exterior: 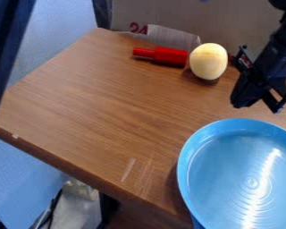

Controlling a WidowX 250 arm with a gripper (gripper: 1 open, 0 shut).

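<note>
A pale yellow, rounded object (207, 61) sits toward the back of the wooden table, beside a red cylinder (160, 55) lying on its side. The black gripper (256, 95) is at the right edge of the view, right of the yellow object and above a large blue plate (239, 179) at the front right. Whether its fingers are open or shut is hard to make out; no held object shows.
The wooden table (92, 107) is clear across its left and middle. A cardboard surface (181, 13) stands behind it, with a rumpled grey item (170, 36) near the red cylinder. The table's left edge drops away.
</note>
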